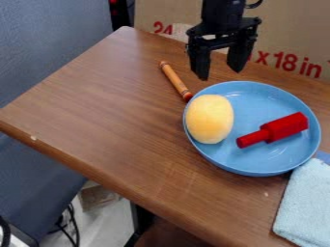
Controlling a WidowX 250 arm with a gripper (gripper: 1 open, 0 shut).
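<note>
My black gripper [219, 60] hangs open at the top of the view, its two fingers apart with nothing seen between them, above the table's back part. Below it to the left an orange stick [175, 79] lies on the wooden table. A blue plate [258, 104] holds a pale yellow oval object [207, 118] on its left and a red object with a narrower handle-like end [273, 129] on its right.
A light blue cloth [304, 203] lies at the front right beside the plate. A printed cardboard panel [287, 29] stands behind the table [96, 116], whose left half is clear. A grey padded surface is at the left.
</note>
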